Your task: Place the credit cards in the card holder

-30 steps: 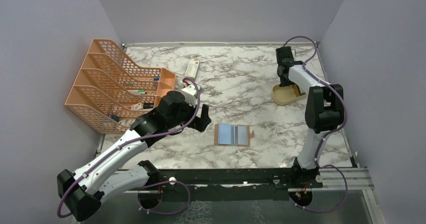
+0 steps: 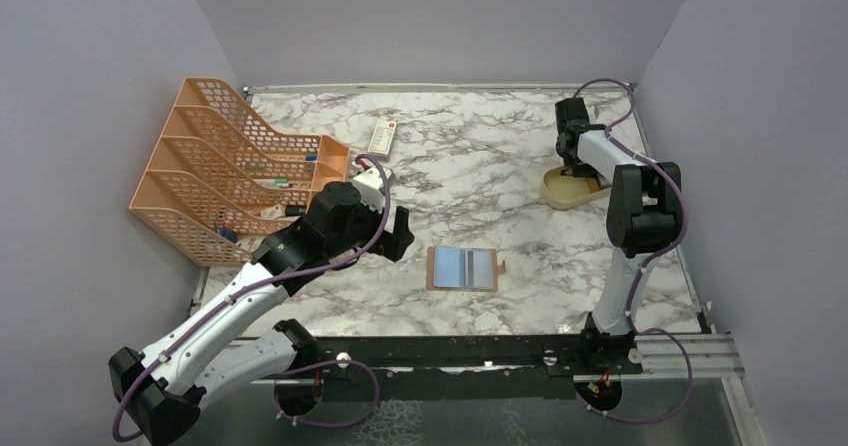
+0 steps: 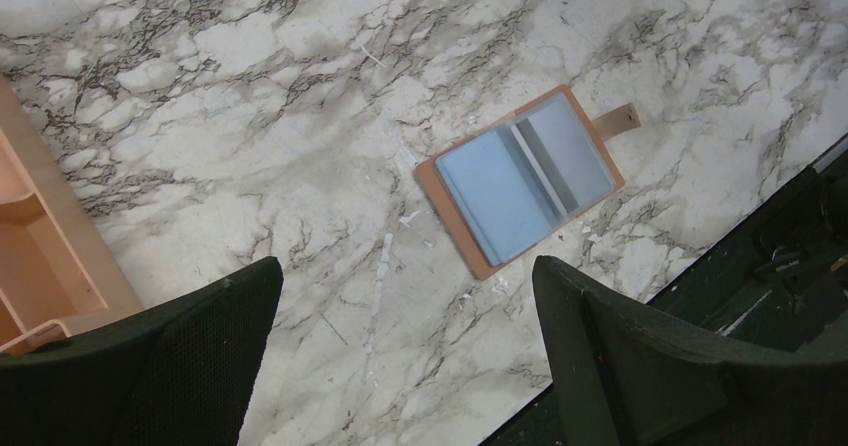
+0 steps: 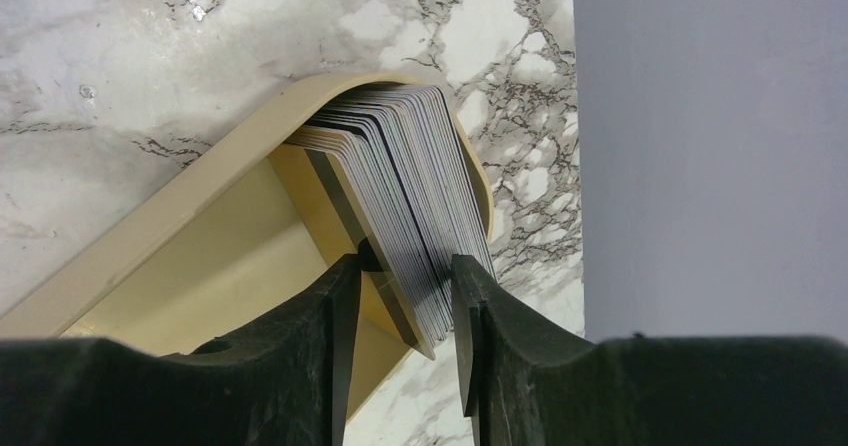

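Note:
The card holder (image 3: 497, 181) lies opened flat on the marble table, with brown edges and blue and clear sleeves. My left gripper (image 2: 385, 234) hangs to its upper left in the top view, open and empty. A thick stack of cards (image 4: 405, 171) leans on edge at one end of the beige tray (image 4: 235, 146). The right gripper is over that tray, its fingers (image 4: 345, 291) apart on either side of the stack. Whether the pads press on the cards does not show. In the top view the right arm hides most of the stack.
An orange compartment rack (image 2: 190, 186) with small items fills the left side. A white box (image 2: 382, 139) lies at the rack's right. The grey wall (image 4: 700, 146) rises close beside the tray. Mid-table is clear.
My right gripper has shifted slightly right and toward the table's front, lower over the tray. The left arm has moved a little left. Holder and tray have stayed put.

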